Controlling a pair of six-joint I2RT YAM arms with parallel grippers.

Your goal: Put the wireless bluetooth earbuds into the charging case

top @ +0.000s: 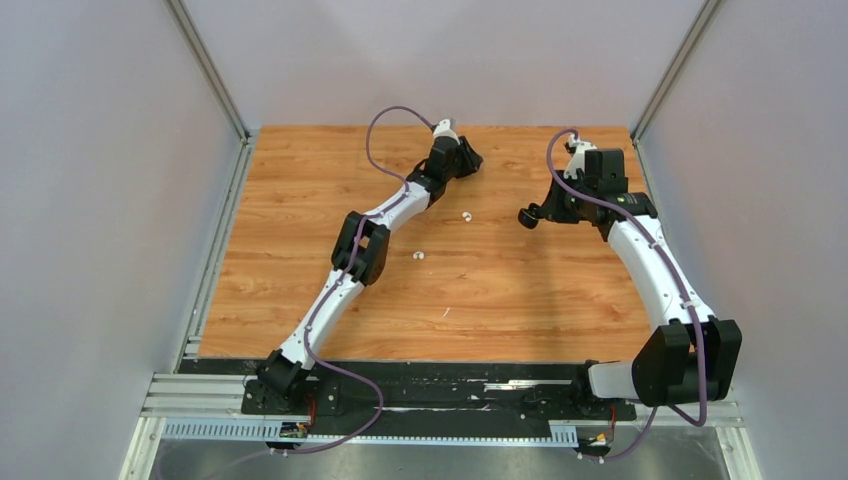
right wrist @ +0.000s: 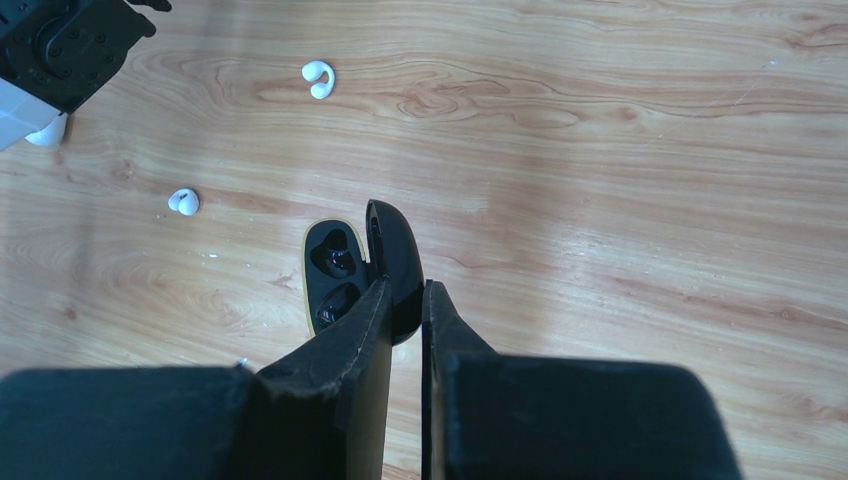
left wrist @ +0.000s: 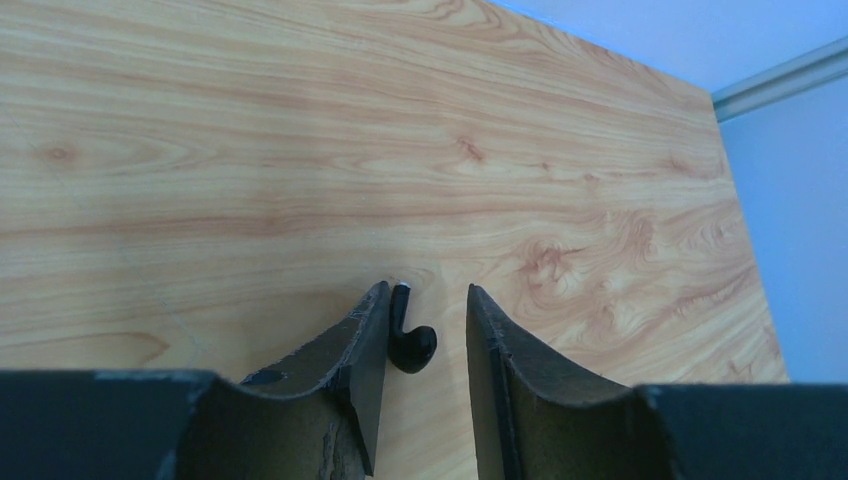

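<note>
My left gripper is part open over the table, its fingers around a small black hook-shaped earbud (left wrist: 411,350). The earbud sits close to the left finger, with a gap to the right one; whether it touches is unclear. In the top view this gripper (top: 472,158) is near the table's far edge and hides the earbud. My right gripper is shut on the upright lid of the black charging case (right wrist: 397,250). The case hangs open, and its two glossy wells show no earbud that I can make out. From above, the case (top: 528,217) appears left of that gripper.
Two white ear-clip earbuds (top: 467,216) (top: 419,255) lie on the table between the arms. A thin white scrap (top: 446,312) lies nearer the front edge. Most of the wooden table (top: 480,310) is clear.
</note>
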